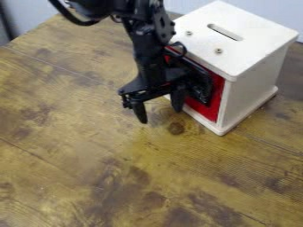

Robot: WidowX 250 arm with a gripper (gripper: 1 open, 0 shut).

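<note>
My black gripper [159, 105] hangs over the wooden table just in front of a white box [246, 87], its two fingers pointing down and apart, with nothing visible between them. The box has a slot and two screws on top. Its near-left face has a red panel [204, 107], partly hidden behind my wrist and gripper.
The wooden table [83, 160] is clear to the left and in front. A pale wall stands at the back, behind the box.
</note>
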